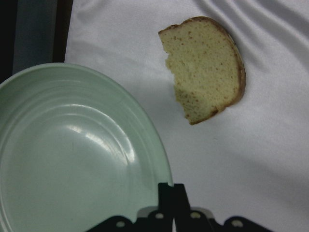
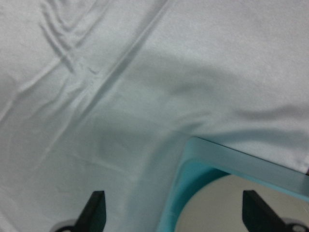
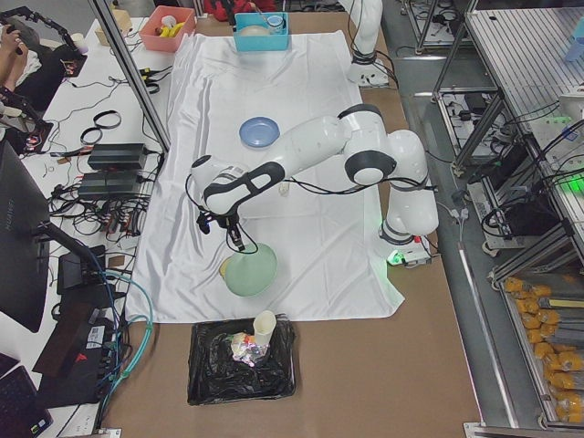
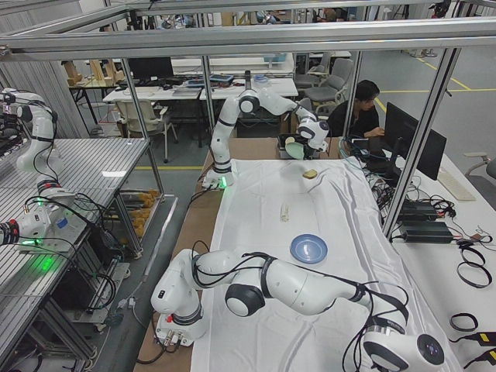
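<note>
A bread slice [image 1: 205, 67] with a torn edge lies flat on the white cloth [image 1: 251, 150] beside a green plate [image 1: 72, 164]; in the camera left view the plate [image 3: 251, 269] partly covers or adjoins it. My left gripper is shut over the plate's rim, its fingertips close together; whether anything thin is between them is unclear. My right gripper is open over the corner of a light blue bin [image 2: 241, 154] holding a round pale item [image 2: 217, 208].
A blue plate [image 3: 259, 131] and a small pale item [image 4: 284, 213] lie mid-table. A black bag-lined tray [image 3: 210, 383] with a cup [image 3: 264, 328] stands beyond the cloth's edge. A red bin [image 3: 169, 41] sits at the far end.
</note>
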